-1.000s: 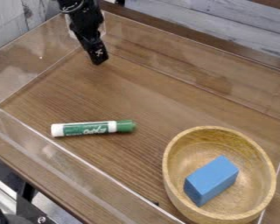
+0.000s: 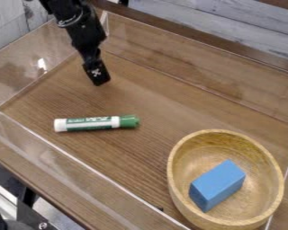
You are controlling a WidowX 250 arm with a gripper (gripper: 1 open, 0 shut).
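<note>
My dark gripper [image 2: 94,70] hangs over the upper left of the wooden surface, open, its tips low near the wood. A white and green tube [image 2: 94,123] lies below it. At the lower right a yellow bowl [image 2: 255,147] holds a blue block [image 2: 218,184].
The middle and upper right of the wooden surface [image 2: 194,72] are clear. A raised edge runs along the back, and the surface's left edge is near the tube.
My gripper has moved down the view, toward the tube. The bowl and block have stayed in place, but the tube has rolled slightly up the view.
</note>
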